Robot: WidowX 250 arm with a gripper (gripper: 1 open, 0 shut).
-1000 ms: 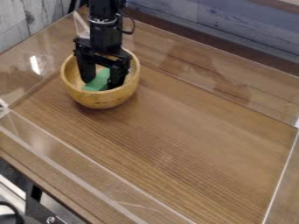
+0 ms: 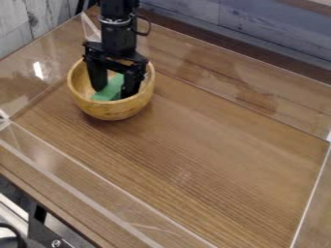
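Note:
A round wooden bowl [image 2: 111, 108] sits on the wooden table at the upper left. Inside it lies a green object [image 2: 106, 89]. My black gripper [image 2: 110, 70] reaches down from the top into the bowl, over and around the green object, with its fingers apart. Its dark body hides part of the bowl's inside, and whether the fingers touch the object is unclear.
The table [image 2: 226, 145] is clear to the right and in front of the bowl. A blue-grey wall [image 2: 246, 29] runs along the back, and white corrugated material stands at the upper left.
The gripper has shifted slightly right and up within the bowl; the bowl and green object look almost unmoved.

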